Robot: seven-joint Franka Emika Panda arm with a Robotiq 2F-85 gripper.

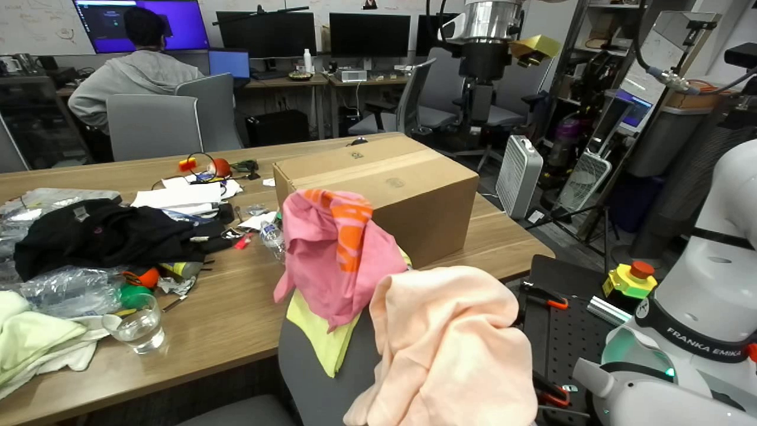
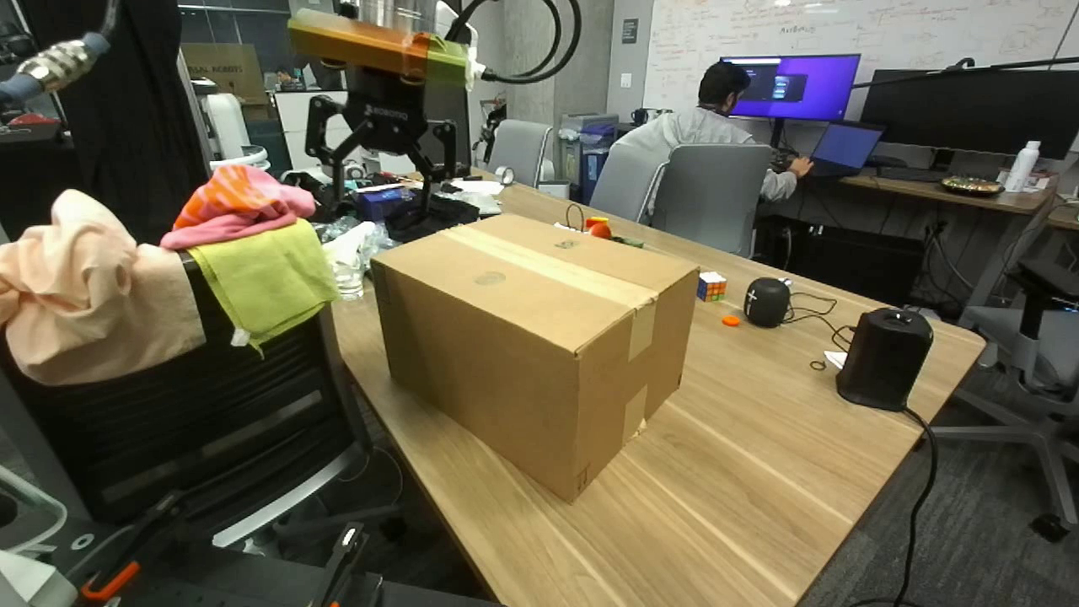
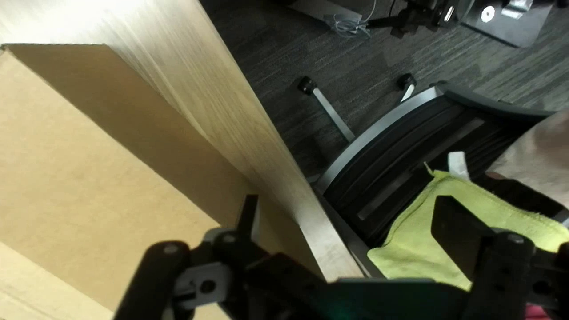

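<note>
My gripper [image 2: 381, 192] is open and empty, held in the air above the table. In the wrist view its fingers [image 3: 453, 234] stand wide apart, with the box edge and the table edge beneath them. A large closed cardboard box [image 2: 485, 354] rests on the table. Over the back of a dark chair hang a yellow cloth [image 2: 268, 278], a pink cloth with orange print [image 1: 340, 255] lying partly over it, and a peach cloth [image 1: 454, 348] beside them. None of the cloths touches my gripper.
Clutter fills the table's left side: a black cloth [image 1: 106, 238], plastic bags, and a glass of water [image 1: 142, 326]. Behind the box are a puzzle cube [image 2: 711, 287], a round speaker [image 2: 766, 302] and a black device [image 2: 885, 359]. Bare tabletop [image 2: 698, 496] lies beside the box.
</note>
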